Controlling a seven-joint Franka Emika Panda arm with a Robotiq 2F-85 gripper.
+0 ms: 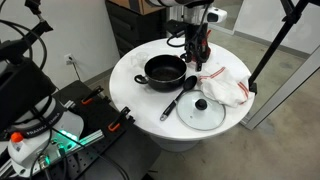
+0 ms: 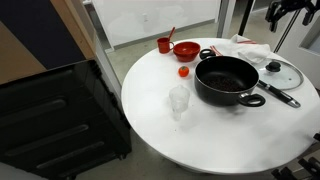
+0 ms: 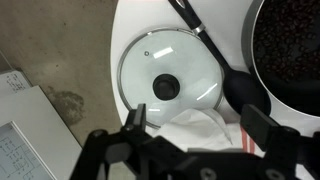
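My gripper stands open over the table in the wrist view, nothing visible between its fingers. In its view are a glass lid [image 3: 190, 62] with a black knob and a white cloth [image 3: 195, 128] with red stripes. A black spoon [image 3: 242, 90] lies between the lid and a black pot [image 2: 220, 88]. Small dark beans [image 3: 285, 45] cover the pot's bottom. In the first exterior view the gripper [image 1: 192, 48] hangs above the table's far side, behind the pot [image 1: 165, 75]; the lid [image 1: 203, 112] lies flat nearer the front right.
On the white round table [image 2: 150, 130], a red bowl [image 2: 187, 52], a red mug [image 2: 165, 44], a tomato [image 2: 183, 71] and a crumpled clear plastic item [image 2: 179, 98] stand beside the pot. The table's near left part is bare in the second exterior view.
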